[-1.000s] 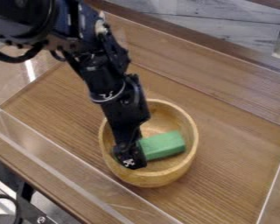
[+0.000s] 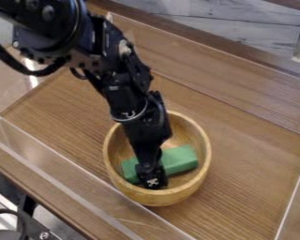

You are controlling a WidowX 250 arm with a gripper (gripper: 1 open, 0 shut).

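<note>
A light wooden bowl (image 2: 187,191) stands near the front edge of the table, with a green rectangular block (image 2: 178,161) lying inside it. The black arm reaches down from the upper left, and its gripper (image 2: 153,171) is inside the bowl, over the left part of the block, which it partly hides. The fingertips are dark and overlap, so their spacing is hard to make out.
The wooden tabletop (image 2: 250,141) is bare to the right and behind the bowl. A pale plank wall (image 2: 240,23) runs along the back. A clear strip edges the table at the front left.
The gripper has shifted slightly within the bowl and sits more over the green block, which shows more of its left end than a second ago.
</note>
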